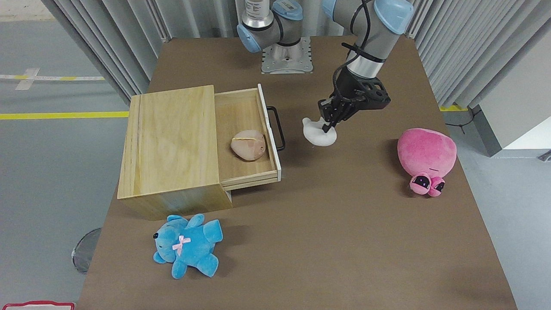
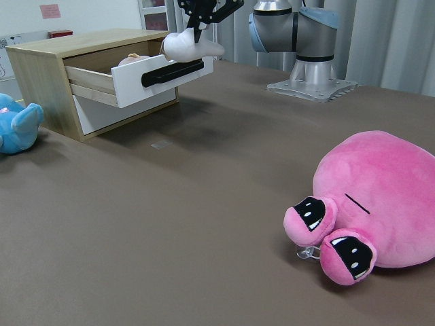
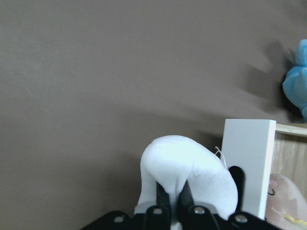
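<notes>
My gripper (image 1: 326, 124) is shut on a white plush toy (image 1: 319, 135), lifted just right of the open drawer's front, near its black handle (image 1: 279, 129); in the left view the toy (image 2: 190, 49) hangs over that front. In the wrist view the toy (image 3: 187, 167) fills the space at the fingertips, beside the white drawer front (image 3: 247, 148). A beige plush toy (image 1: 248, 144) lies inside the drawer (image 1: 232, 113) of the wooden cabinet (image 1: 170, 134).
A blue bear (image 1: 191, 245) lies in front of the cabinet. A pink plush (image 1: 426, 152) sits at the table's right. The front middle and right of the table (image 1: 361, 243) are clear. The arm's base (image 1: 286, 62) stands at the back.
</notes>
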